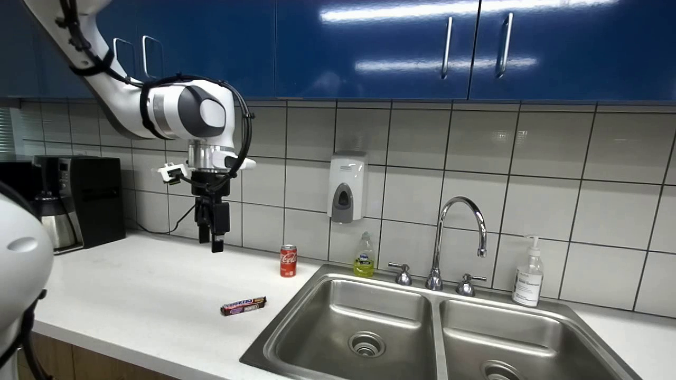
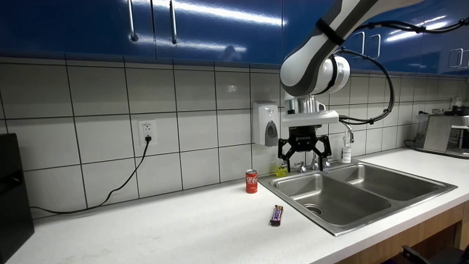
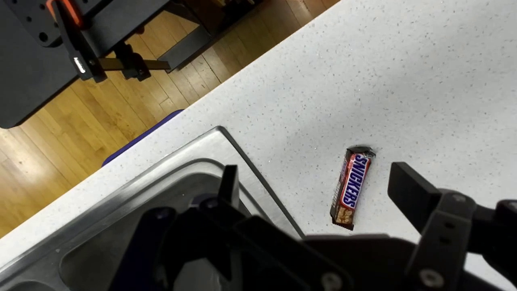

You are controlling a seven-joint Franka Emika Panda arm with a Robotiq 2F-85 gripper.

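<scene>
A Snickers bar (image 1: pixel 243 306) lies flat on the white counter, left of the sink. In the wrist view the bar (image 3: pixel 352 188) shows lengthwise, below and between my spread fingers. A red Coca-Cola can (image 2: pixel 251 182) stands upright behind the bar, near the tiled wall; the wrist view does not include it. My gripper (image 2: pixel 305 169) is open and hangs well above the counter, touching nothing. Exterior view 1 shows the gripper (image 1: pixel 210 246) from the side, fingers pointing down.
A double steel sink (image 2: pixel 310 176) with a tall faucet (image 1: pixel 439 244) adjoins the bar's area. Yellow dish soap (image 1: pixel 364 256) and a white pump bottle (image 1: pixel 528 278) stand along its back edge. A black coffee machine (image 1: pixel 95 199) occupies the far left. Open counter lies between.
</scene>
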